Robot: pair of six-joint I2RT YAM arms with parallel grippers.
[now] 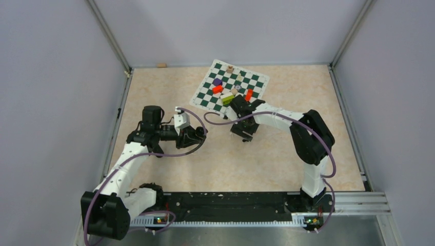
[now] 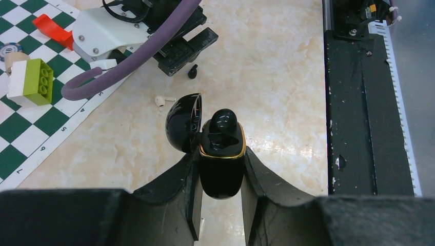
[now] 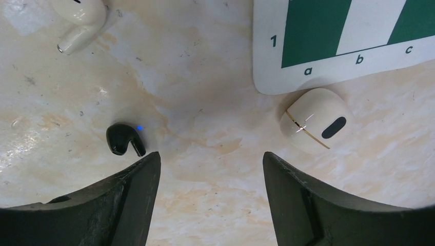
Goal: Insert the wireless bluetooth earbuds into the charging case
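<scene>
My left gripper is shut on a black charging case [image 2: 221, 179] with gold trim, lid open, a glossy black piece [image 2: 223, 120] standing in its top. On the table below my right gripper lie a black earbud [image 3: 123, 138], a white earbud [image 3: 82, 18] farther up, and a closed white case [image 3: 318, 115] at right. The right gripper stands open, nothing between its fingers, the black earbud just beyond its left finger.
A chessboard [image 1: 208, 100] with bricks and small objects lies at the back middle, its corner reaching near the white case. The table's front and right areas [image 1: 272, 164] are largely clear.
</scene>
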